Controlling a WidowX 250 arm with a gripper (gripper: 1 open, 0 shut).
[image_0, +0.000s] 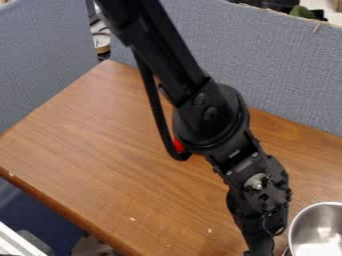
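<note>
The black arm reaches from the top centre down to the lower right, its gripper (257, 228) low at the front of the wooden table, left of a steel pot (317, 232); whether it is open or shut is unclear. A red cylinder (179, 146) is mostly hidden behind the arm, with only a small bit showing.
Grey padded panels border the table (94, 160) at the back and left. The table's left half is bare. Its front left edge drops to a dark floor.
</note>
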